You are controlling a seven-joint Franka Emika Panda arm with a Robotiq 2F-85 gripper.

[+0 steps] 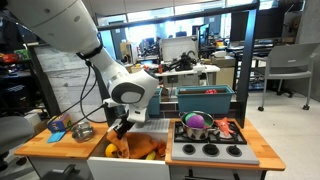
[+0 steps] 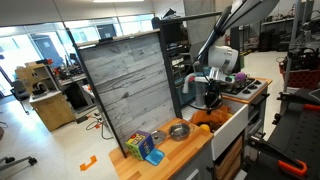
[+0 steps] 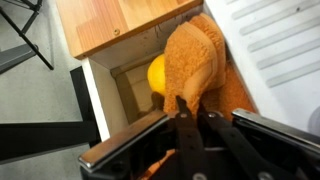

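Note:
An orange cloth (image 3: 195, 58) rises bunched out of the open white drawer (image 3: 103, 97), with my gripper shut on a fold of it in the wrist view. More of the cloth lies spread below the fingers. Beside it in the drawer sits a round yellow item (image 3: 157, 74). From the front, the cloth (image 1: 124, 147) hangs from the gripper (image 1: 122, 128) at the drawer's left side. A yellow and an orange item (image 1: 155, 155) show to the right of the cloth.
A stove (image 1: 213, 139) with a pot holding a purple thing (image 1: 195, 119) stands right of the drawer. Left on the wooden counter (image 1: 55, 148) are a metal pot (image 1: 83, 132) and a blue item (image 1: 57, 137). A teal basket (image 1: 205, 100) stands behind.

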